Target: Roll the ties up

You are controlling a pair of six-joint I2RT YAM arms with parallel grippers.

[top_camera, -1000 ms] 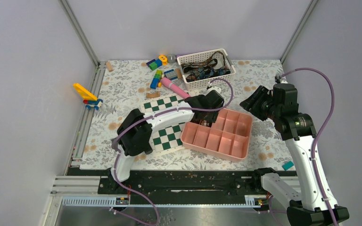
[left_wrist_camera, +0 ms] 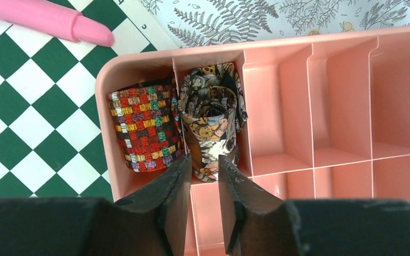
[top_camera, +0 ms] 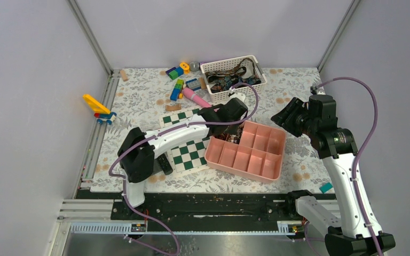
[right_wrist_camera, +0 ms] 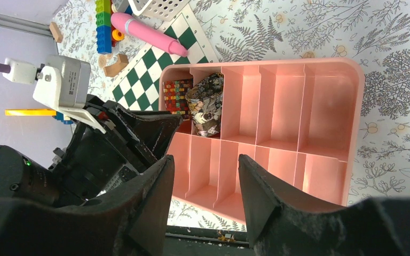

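Note:
In the pink divided box, two rolled ties fill the top-left compartments: a colourful woven one and a brown printed one, also seen in the right wrist view [right_wrist_camera: 205, 104]. My left gripper is over that end of the box, fingertips close together with a small gap showing; whether it holds anything is unclear. My right gripper hangs right of the box, fingers apart with nothing between them. More ties [top_camera: 232, 81] lie in a white basket [top_camera: 216, 65] at the back.
A green-white checkered board [top_camera: 187, 154] lies left of the box, with a pink cylinder [top_camera: 195, 97], toy blocks [top_camera: 175, 94] and a black remote [top_camera: 164, 164] around it. The table is clear right of the box except for a small teal block near the front edge.
My left arm has risen over the box, uncovering more of its contents and the remote. The right arm looks unchanged.

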